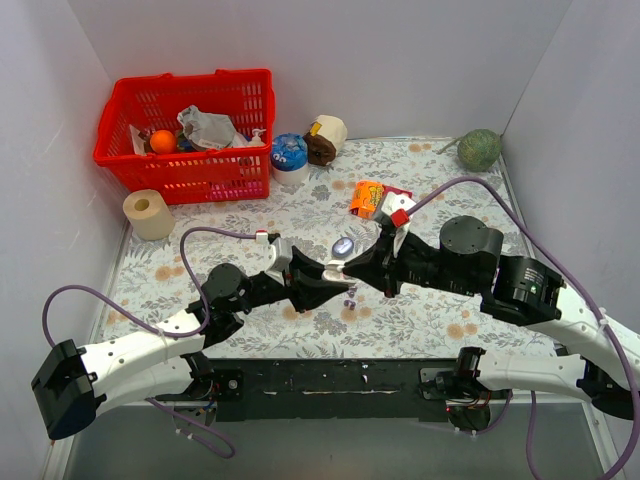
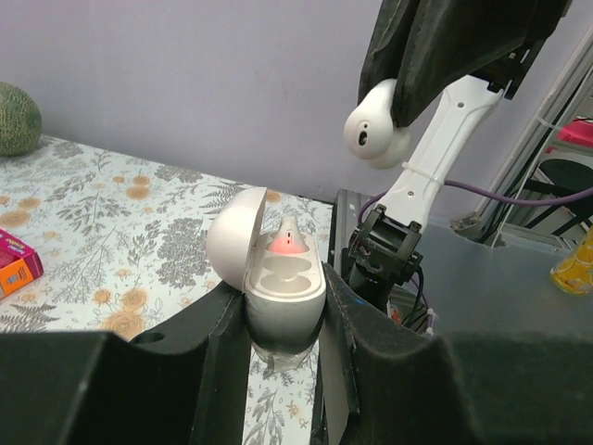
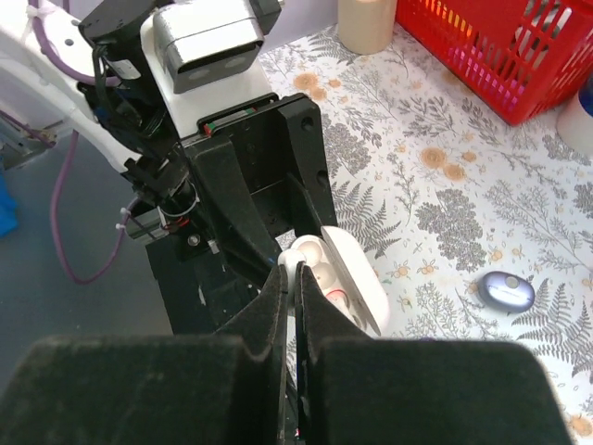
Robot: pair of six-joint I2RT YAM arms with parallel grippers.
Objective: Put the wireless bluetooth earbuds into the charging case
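The white charging case [image 2: 285, 311] is gripped by my left gripper, its lid [image 2: 233, 236] standing open. Inside, a pinkish-red part [image 2: 288, 243] shows at the far end of the case; whether it belongs to an earbud I cannot tell. A white earbud [image 2: 373, 130] sits between the shut fingers of my right gripper, above the case and apart from it in the left wrist view. From the right wrist, the earbud [image 3: 291, 260] overlaps the near side of the case [image 3: 326, 278], beside its rounded hollows. In the top view the case [image 1: 336, 275] is partly covered by both grippers.
On the patterned table lie a grey oval mouse-like object [image 1: 343, 247] and an orange packet [image 1: 366, 198]. A red basket [image 1: 185, 180], a paper roll [image 1: 149, 215] and a green round object [image 1: 479, 150] stand farther off. The table with a few small things on it surrounds the grippers.
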